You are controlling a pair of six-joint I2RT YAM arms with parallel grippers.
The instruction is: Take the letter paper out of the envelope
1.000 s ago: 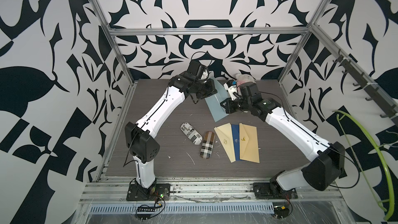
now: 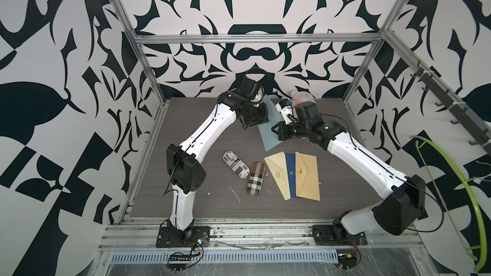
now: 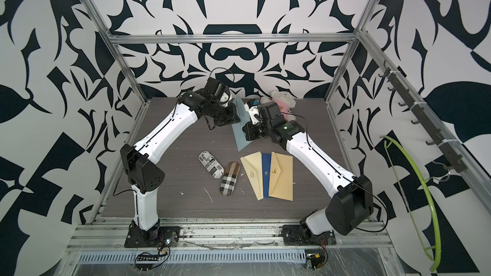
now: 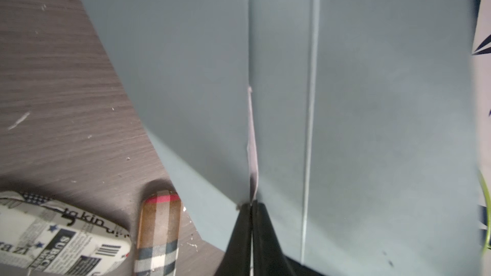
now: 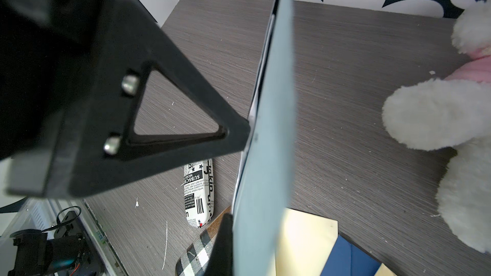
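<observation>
A light grey-blue envelope (image 2: pixel 268 135) is held upright between my grippers, above the table. In the left wrist view its open side shows, with a thin whitish strip (image 4: pixel 252 143) in the opening. My left gripper (image 2: pixel 261 115) is at the envelope's upper left; its dark fingers (image 4: pixel 260 230) are close to the opening, and their grip is unclear. My right gripper (image 3: pixel 248 130) is shut at the envelope's right side; in the right wrist view the envelope (image 5: pixel 268 163) stands edge-on, hiding most of that gripper's fingers.
Two pouches (image 2: pixel 235 163) and several envelopes (image 2: pixel 307 176) lie on the front middle of the table (image 2: pixel 174 122). A plush toy (image 3: pixel 280 99) sits at the back right. The left side of the table is clear.
My left arm has moved a little to the right, and the envelope's top has shifted right with it. The right arm has not visibly moved.
</observation>
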